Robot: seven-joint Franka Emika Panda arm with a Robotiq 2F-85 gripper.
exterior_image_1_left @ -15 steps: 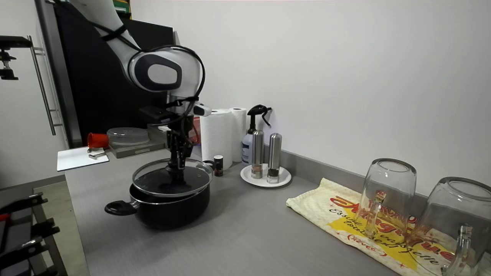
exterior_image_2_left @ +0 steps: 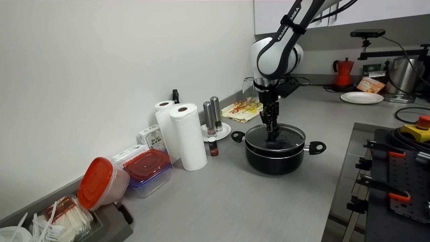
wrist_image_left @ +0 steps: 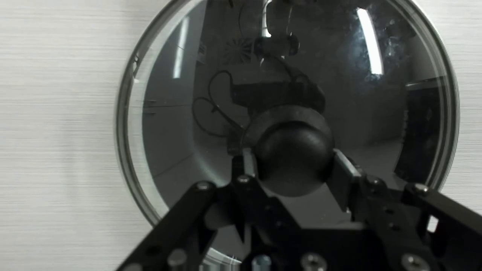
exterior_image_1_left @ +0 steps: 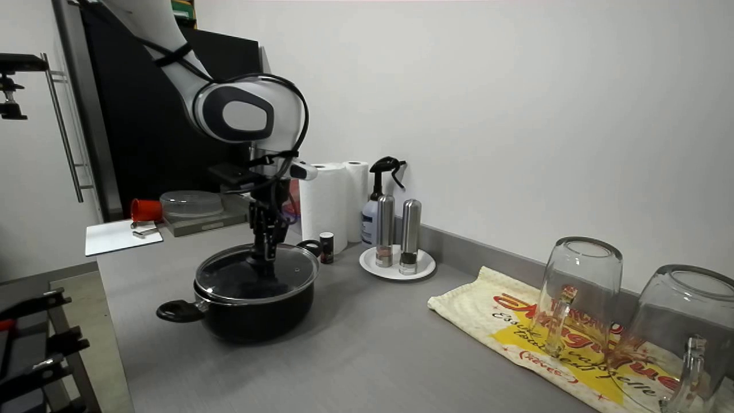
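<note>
A black pot (exterior_image_1_left: 258, 321) with two side handles stands on the counter, its lid of dark glass with a metal rim (exterior_image_2_left: 256, 137) level over its mouth. In exterior view 2 a narrow dark gap shows between the lid's edge and the pot's rim; whether they touch at any point I cannot tell. My gripper points straight down at the lid's centre, shut on the round black lid knob (wrist_image_left: 293, 158), one finger on each side. Glass fills most of the wrist view and hides the pot below.
Close behind the pot are a small spice jar (exterior_image_1_left: 327, 248), paper towel rolls (exterior_image_2_left: 188, 137) and two steel mills on a white plate (exterior_image_1_left: 369, 264). Upturned glass mugs (exterior_image_1_left: 581, 296) stand on a printed cloth (exterior_image_1_left: 481, 303). Bare counter (exterior_image_2_left: 242, 201) lies in front of the pot.
Held by its knob, the lid has come down slightly in exterior view 1, closing most of the gap above the pot. The pot has stayed put.
</note>
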